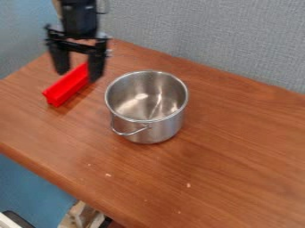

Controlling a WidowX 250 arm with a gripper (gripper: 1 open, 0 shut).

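Note:
My black gripper (78, 59) is at the upper left, open, its fingers hanging over the red bar (66, 86) that lies on the wooden table. Whether they touch it is unclear. To the right of the bar stands a steel pot (146, 107) with a wire handle on its front side, its inside visible.
The wooden table (226, 169) is clear to the right of the pot and in front of it. A grey textured wall (226, 40) runs along the back. The table's left edge drops to a blue surface at the lower left.

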